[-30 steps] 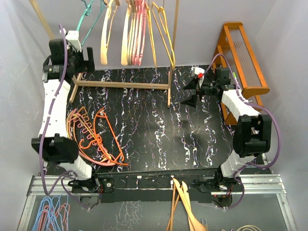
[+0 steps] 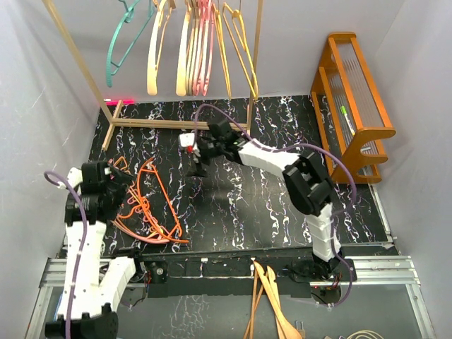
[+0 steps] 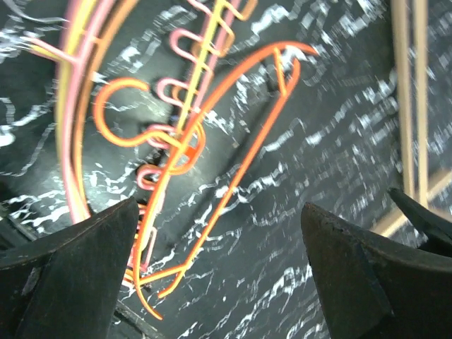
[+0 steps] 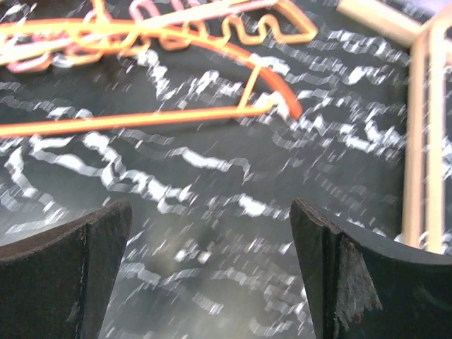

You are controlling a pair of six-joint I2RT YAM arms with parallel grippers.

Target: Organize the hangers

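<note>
A loose pile of orange, pink and yellow hangers (image 2: 152, 226) lies on the left of the black marble table (image 2: 240, 219). My left gripper (image 2: 123, 183) is over the pile's left part, open and empty; in the left wrist view orange hangers (image 3: 233, 183) lie below its fingers. My right gripper (image 2: 194, 166) hovers over the table's middle, just right of the pile, open with nothing between its fingers; orange hangers (image 4: 141, 119) show ahead of it in the right wrist view. Teal, cream, pink and yellow hangers (image 2: 199, 49) hang from the rack overhead.
The rack's wooden base bar (image 2: 155, 123) crosses the back of the table. An orange wooden shelf unit (image 2: 378, 133) stands at the right. Wooden hangers (image 2: 279, 311) lie below the front edge. The table's right-centre is clear.
My left gripper has come down from the rack's upper left to over the pile. My right gripper has moved leftward from beside the shelf unit to the middle.
</note>
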